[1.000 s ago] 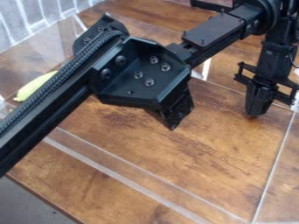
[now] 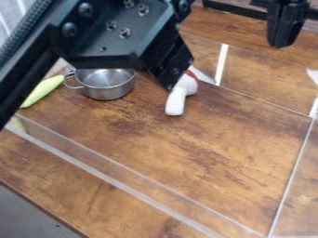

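Observation:
The black arm crosses the upper left of the camera view. At the top right edge a black part of the robot (image 2: 285,20) hangs over the table, cut off by the frame, so the gripper's fingers cannot be made out. A steel pot (image 2: 108,85) stands at the left, partly behind the arm. A white rounded object (image 2: 179,97) with some red at its upper end lies on the table right of the pot. A pale yellow-green corn-like object (image 2: 43,89) lies at the far left.
The wooden table (image 2: 211,167) is bare across the front and right. Clear strips or edges run along its left, back and right.
The arm has lifted up and back, and the gripper has risen from the right side toward the top edge. The pot and white object have come into view.

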